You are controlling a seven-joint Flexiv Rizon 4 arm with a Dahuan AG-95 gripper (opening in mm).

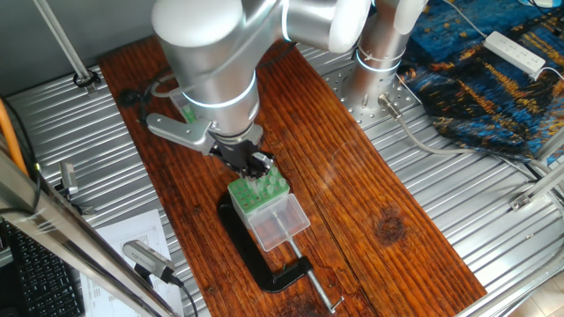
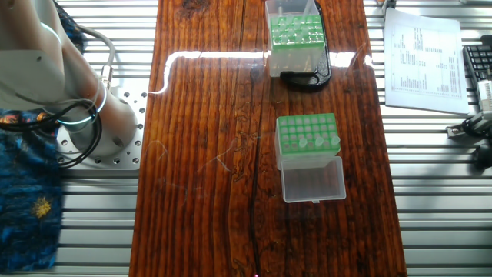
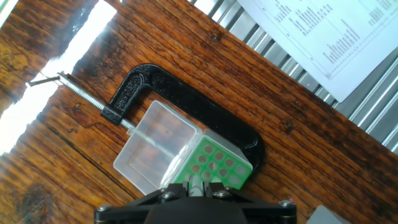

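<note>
At the clamped green rack (image 1: 258,192), my gripper (image 1: 256,167) is low over the far part of its top. The wrist view shows my gripper at the bottom edge, its fingers close together with a small pale tube (image 3: 196,183) between them. The tube's lower end is hard to make out against the rack. Several round holes show in the green rack top (image 3: 214,163). Its clear lid (image 3: 155,146) lies open to one side. A second green rack (image 2: 307,132), with 3 pale tubes (image 2: 319,141) along one row, stands apart with its lid open.
A black C-clamp (image 3: 186,99) runs along the first rack, its screw (image 1: 315,286) sticking out past the lid. Bare wood (image 2: 207,154) lies between the racks and the arm's base. Printed sheets (image 2: 427,61) rest beyond the board's edge.
</note>
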